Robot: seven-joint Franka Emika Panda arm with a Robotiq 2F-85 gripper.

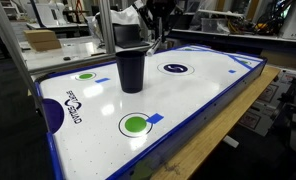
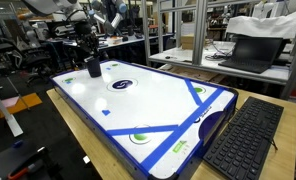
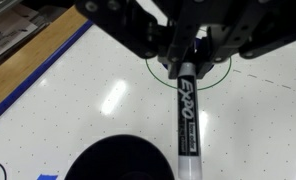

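A dark Expo marker [image 3: 189,125] extends from my gripper, which is shut on it. The marker's pale end reaches beside the rim of a black cup [image 3: 120,158] in the wrist view; whether it is over the opening is hard to tell. The cup [image 1: 131,73] stands upright on the white table, and my gripper [image 1: 159,28] is above it and slightly to its right in exterior view 1. From the other side, the same cup [image 2: 94,67] sits near the table's far left end. The cup's inside looks dark, its contents unseen.
Around the cup the white table [image 2: 153,105] is largely clear, edged with blue tape. A black keyboard [image 2: 246,137] and a laptop [image 2: 260,55] lie beyond the table's right side. A metal post [image 1: 107,27] rises behind the cup.
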